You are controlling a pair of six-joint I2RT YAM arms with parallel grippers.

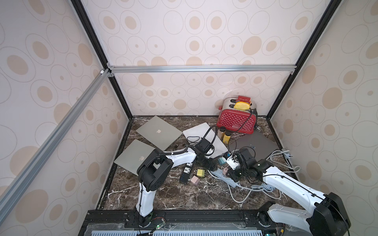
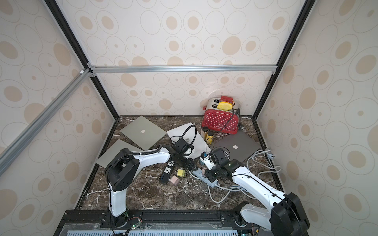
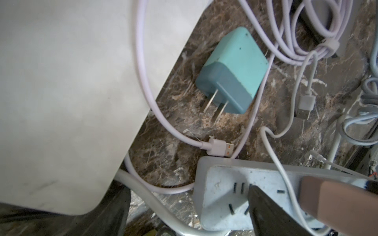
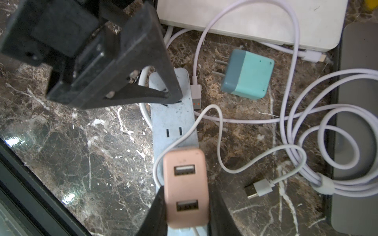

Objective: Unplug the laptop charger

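Observation:
My right gripper is shut on the pink charger (image 4: 185,159), a small block with two USB ports facing up. The charger is over the light-blue power strip (image 4: 161,137); its prongs are hidden, so I cannot tell whether they sit in the sockets. A thin white cable (image 4: 220,147) loops across the strip beside it. My left gripper is open with no charger between its fingers. One of its fingers (image 3: 265,214) is over the socketed end of the strip, the other (image 3: 112,214) beside the white laptop (image 3: 70,106).
A teal charger (image 4: 252,74) lies loose behind the strip, prongs bare. Coiled white cable (image 4: 350,118) rests on the dark laptop (image 4: 356,47). A yellow charger (image 1: 200,173), another pink block (image 1: 194,180) and a black strip (image 1: 184,177) lie left. The front marble is mostly clear.

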